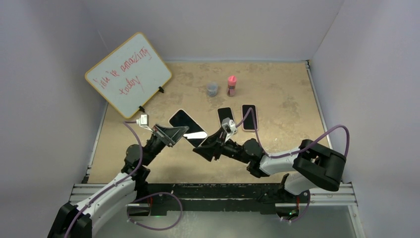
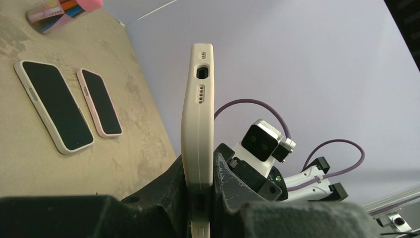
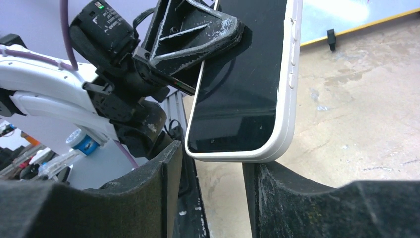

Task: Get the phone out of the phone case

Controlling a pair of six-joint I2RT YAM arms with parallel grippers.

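A phone in a white case (image 1: 182, 121) is held up off the table by my left gripper (image 1: 183, 133), which is shut on it; in the left wrist view its cream edge (image 2: 197, 124) stands upright between the fingers. My right gripper is open at the phone's lower end, its fingertips just beneath the case's short edge (image 3: 228, 155) in the right wrist view. The black screen (image 3: 237, 89) faces that camera, with the white case rim around it.
Two phones (image 1: 249, 118) (image 2: 99, 101) lie on the table (image 1: 277, 84) behind my right arm. A pink pen cup (image 1: 232, 87) and a clear cup (image 1: 212, 89) stand farther back. A whiteboard (image 1: 129, 74) is at the back left. The table's back right is clear.
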